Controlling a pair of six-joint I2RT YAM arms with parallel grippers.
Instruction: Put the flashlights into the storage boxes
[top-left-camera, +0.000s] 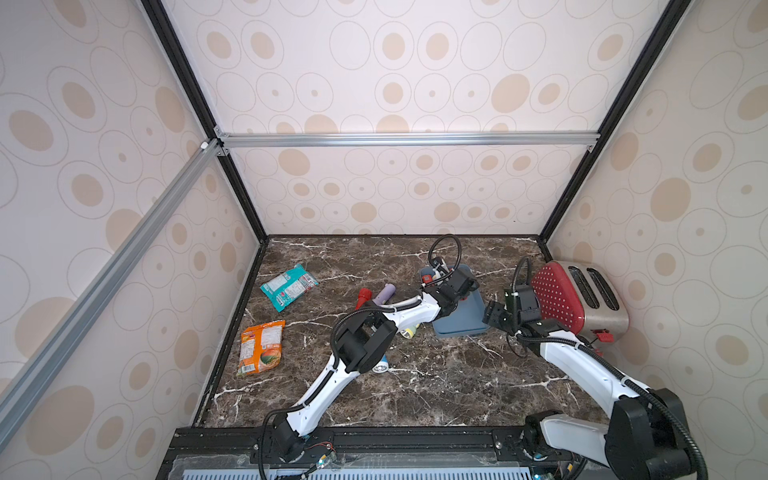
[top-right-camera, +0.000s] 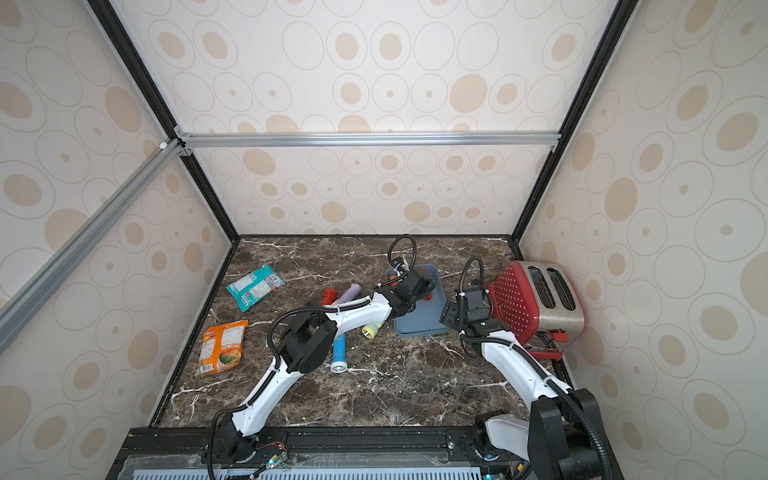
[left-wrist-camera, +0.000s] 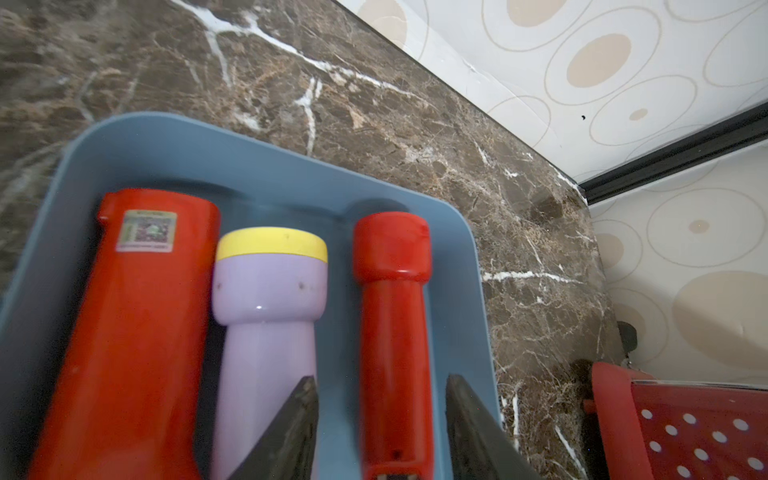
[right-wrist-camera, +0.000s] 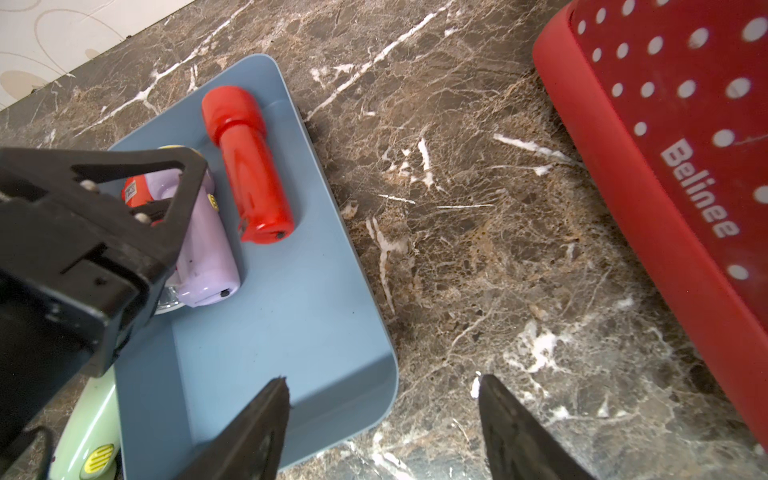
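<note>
In the blue-grey storage box (right-wrist-camera: 272, 320) lie a large red flashlight (left-wrist-camera: 136, 336), a lilac flashlight with a yellow rim (left-wrist-camera: 268, 336) and a slim red flashlight (left-wrist-camera: 393, 344) along the right wall. Above them my left gripper stands open, its fingers apart on either side of the slim red one. Outside the box on its left lie a pale green flashlight (top-right-camera: 371, 329), a blue flashlight (top-right-camera: 339, 354), a red flashlight (top-right-camera: 329, 297) and a second lilac one (top-right-camera: 349, 293). My right gripper is open and empty over the box's front right corner.
A red toaster (top-left-camera: 576, 296) with white dots stands right of the box, close to my right arm. A teal packet (top-left-camera: 289, 286) and an orange packet (top-left-camera: 261, 347) lie at the left. The front of the marbled table is clear.
</note>
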